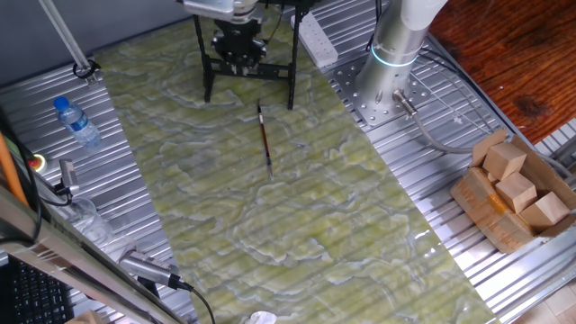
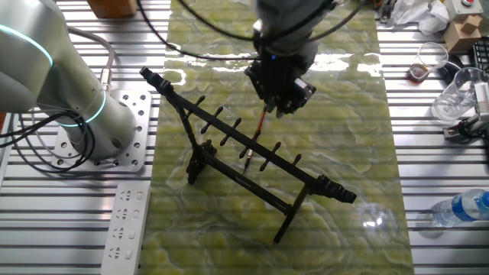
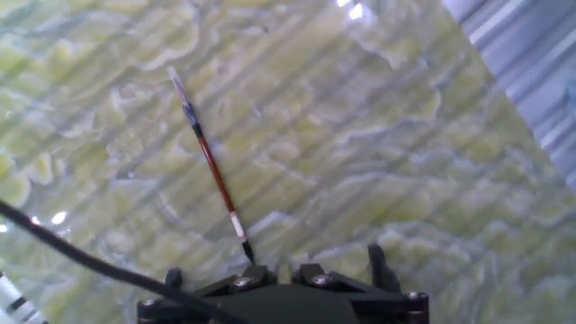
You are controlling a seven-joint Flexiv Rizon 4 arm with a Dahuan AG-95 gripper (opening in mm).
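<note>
A slim brush (image 1: 265,139) with a red-brown handle lies on the green marbled mat (image 1: 315,207). In the wrist view the brush (image 3: 212,166) runs from its pale tip at upper left to its dark end, just in front of my gripper. A black rack (image 2: 256,147) with pegs along its bar stands on the mat, partly covering the brush in exterior view 2. My gripper (image 1: 240,52) hangs over the rack area in exterior view 1. Its fingers (image 3: 378,265) stand apart, open, and nothing shows between them.
A white power strip (image 1: 314,39) lies near the arm's base (image 1: 382,90). A cardboard box (image 1: 495,211) of wooden blocks sits at the right. A water bottle (image 1: 78,122) and glassware line the left side. Most of the mat is bare.
</note>
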